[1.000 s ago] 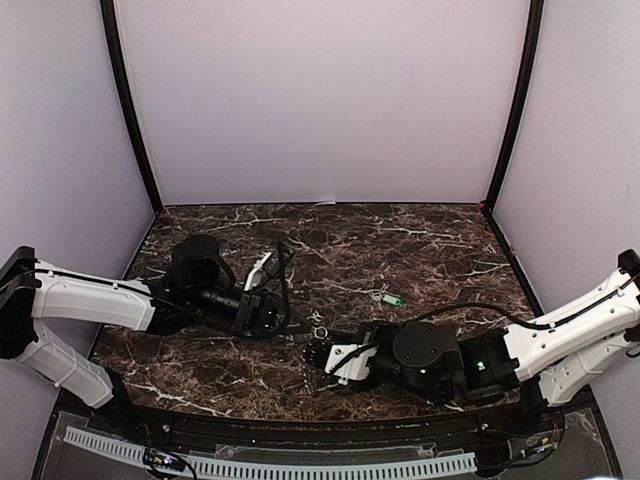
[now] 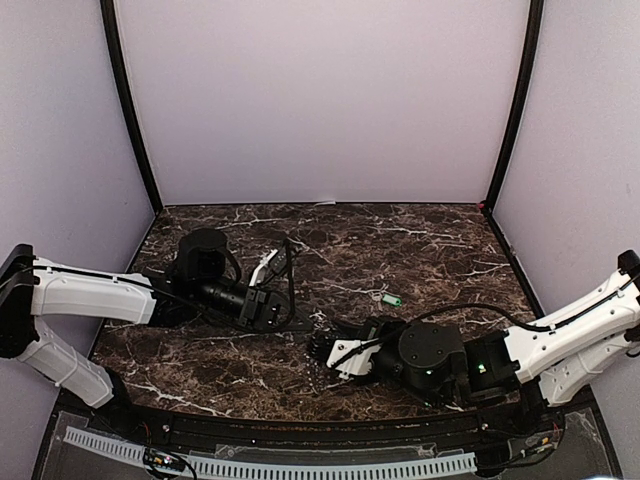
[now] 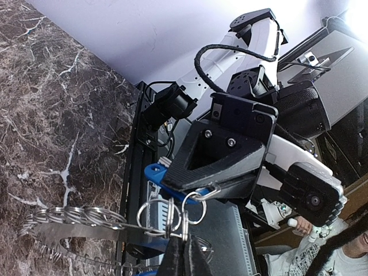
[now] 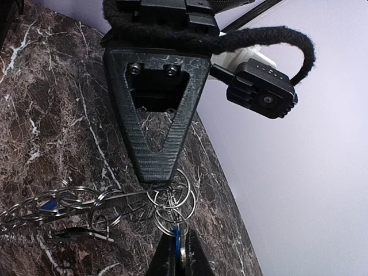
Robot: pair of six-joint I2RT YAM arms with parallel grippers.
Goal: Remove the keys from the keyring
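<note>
The keyring is a coiled metal hoop [image 3: 86,216] strung with several small split rings [image 4: 172,201]. It hangs between the two grippers above the table. My left gripper is shut with the hoop's thin wire at its fingertips. Facing it closely, my right gripper is shut on a blue key, whose blue edge [image 4: 177,237] shows between the fingers. In the left wrist view the blue key [image 3: 156,171] pokes out beside the right finger, with a small ring [image 3: 194,208] below. Another blue piece [image 4: 49,204] shows behind the coils.
A green key [image 2: 390,299] with a small ring lies on the dark marbled table, behind the right gripper. The table's back half [image 2: 320,245] is clear. White walls [image 2: 320,100] bound the sides and back.
Over the last second the left gripper has shifted slightly to the right. The right gripper has moved slightly right, up and toward the back. The small rings between them show less from above.
</note>
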